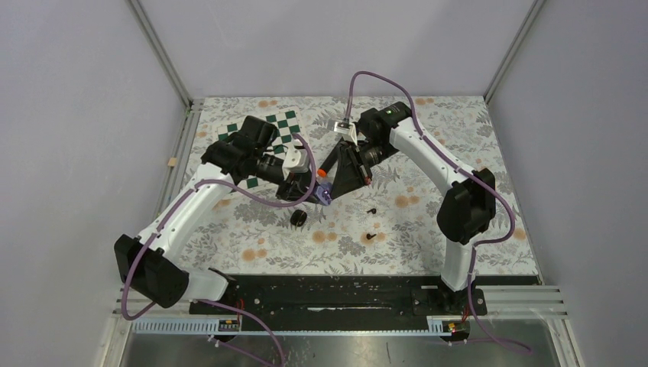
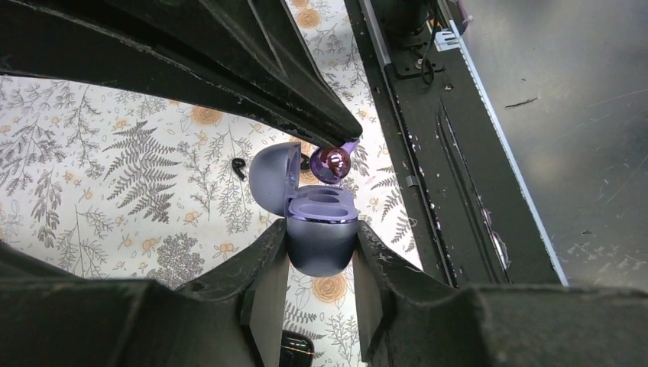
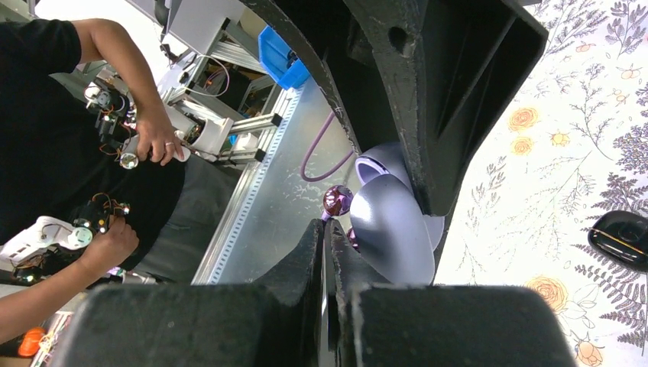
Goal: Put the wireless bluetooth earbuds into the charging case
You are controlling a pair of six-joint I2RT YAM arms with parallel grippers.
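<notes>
My left gripper is shut on the lavender charging case (image 2: 321, 229), whose lid (image 2: 267, 176) stands open. A shiny purple earbud (image 2: 333, 164) is just beyond the case, at the tip of my right gripper, which is shut; the earbud (image 3: 337, 199) shows at its fingertips, close beside the case (image 3: 390, 229). Whether the earbud touches the case I cannot tell. In the top view both grippers meet near the middle of the table.
Small black earbuds (image 1: 370, 236) and a black case (image 1: 298, 218) lie on the patterned table (image 1: 428, 252). A green checkered board (image 1: 283, 122) and a dark cylinder with an orange end (image 1: 330, 159) lie behind the grippers.
</notes>
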